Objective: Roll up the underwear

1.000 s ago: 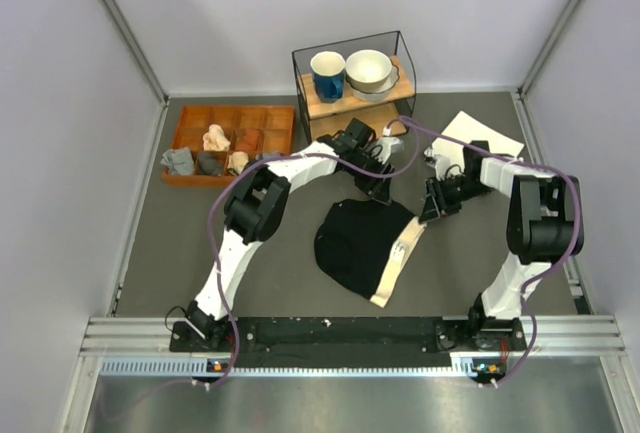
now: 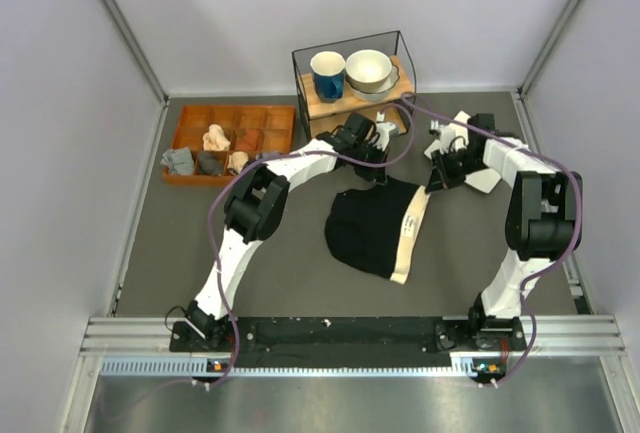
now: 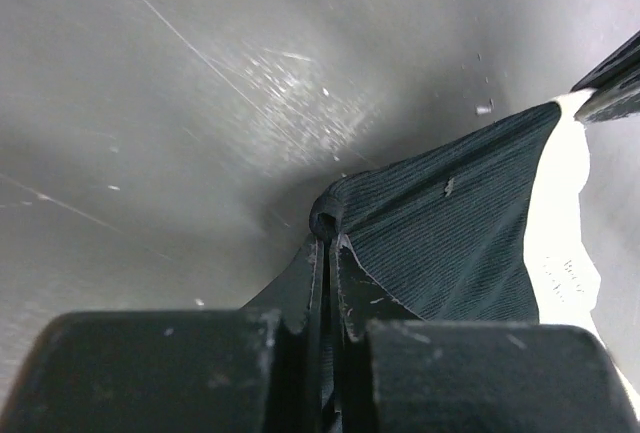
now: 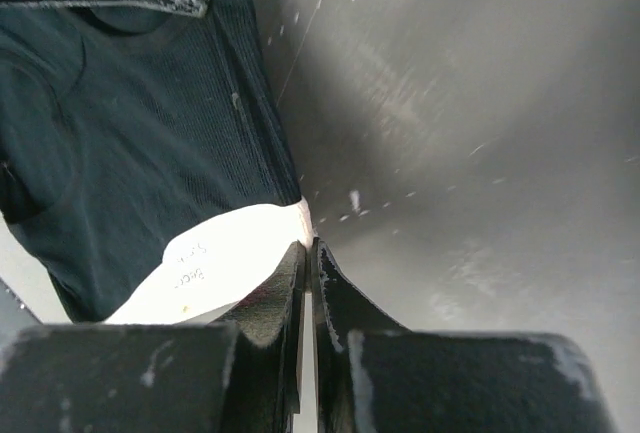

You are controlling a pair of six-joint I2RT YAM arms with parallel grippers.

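The dark underwear (image 2: 372, 225) with its cream waistband (image 2: 411, 233) lies spread on the table in the top view, waistband to the right. On its far edge, my left gripper (image 2: 379, 181) is shut on a pinch of dark fabric. In the left wrist view the cloth (image 3: 440, 218) runs from these fingertips rightward to the other gripper. My right gripper (image 2: 430, 188) is shut on the waistband's far corner. The right wrist view shows the cream band (image 4: 235, 253) caught at its tips, with the dark cloth (image 4: 160, 113) to the left. The edge between both grippers looks stretched straight.
A brown divided box (image 2: 178, 179) holding several rolled cloths stands at the back left. Behind the underwear is a wire rack (image 2: 330, 113) with a blue mug and bowls. White sheets (image 2: 484, 179) lie under the right arm. Free table surrounds the near side.
Both grippers, open a second ago, have shut on the cloth. The underwear has shifted away from the front edge and slightly right, along with the grippers.
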